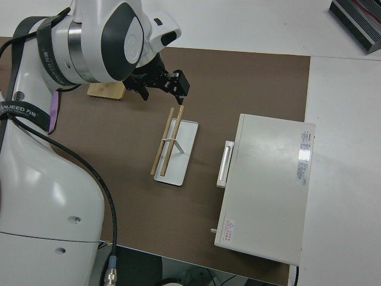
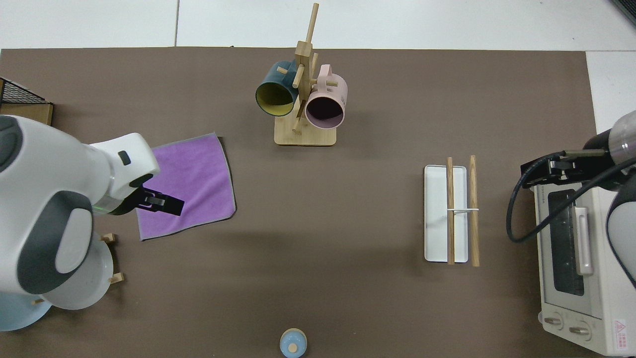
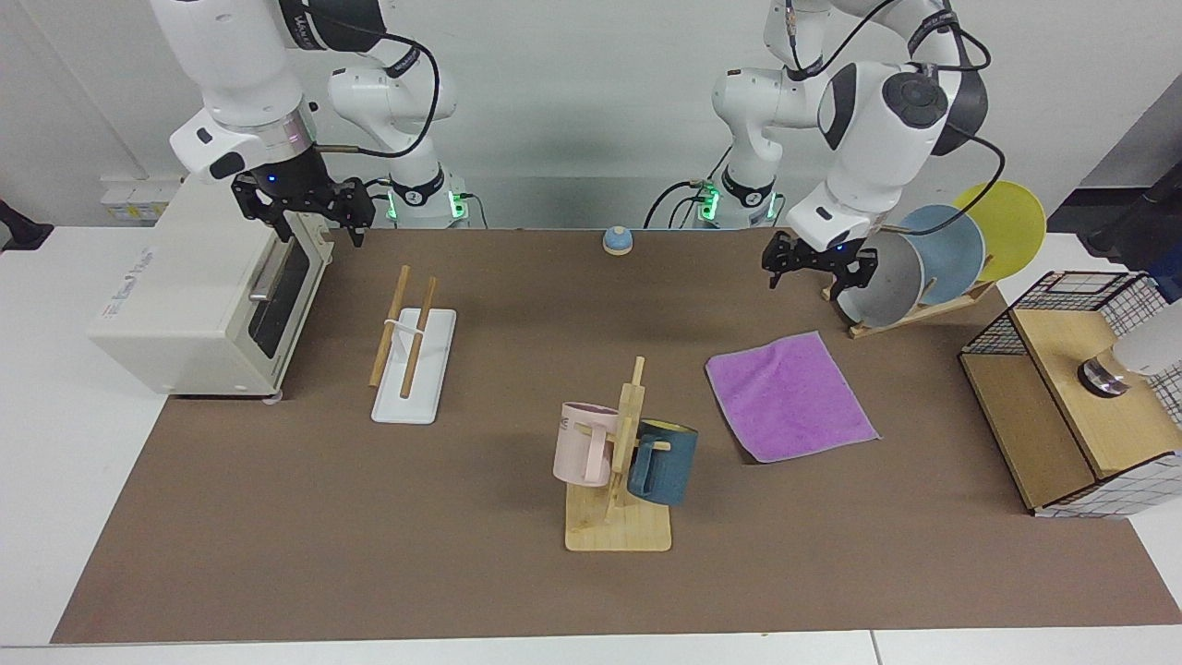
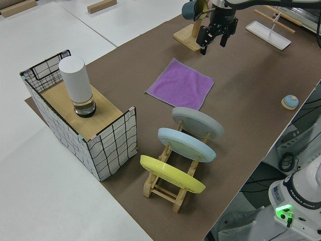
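In the top view my left gripper [image 2: 164, 203] hangs over the purple cloth [image 2: 191, 173], pointing toward the table's middle; in the left view it is beside the grey plate [image 3: 886, 288]. My right gripper [image 1: 172, 80] is at the right side, above the white stand with two wooden rods [image 2: 435, 215], by the white oven [image 2: 569, 286]. A wooden mug tree [image 2: 304, 137] holds a pink mug [image 2: 334, 89] and a blue mug [image 2: 271, 77]. Whether either gripper is open or shut is hard to see.
A plate rack with grey, blue [image 4: 185, 145] and yellow [image 4: 170, 173] plates stands at the left, near a wire shelf [image 4: 105, 150] with a white cylinder [image 4: 75, 80]. A small blue object [image 2: 293, 340] lies at the near edge. The middle of the brown mat is clear.
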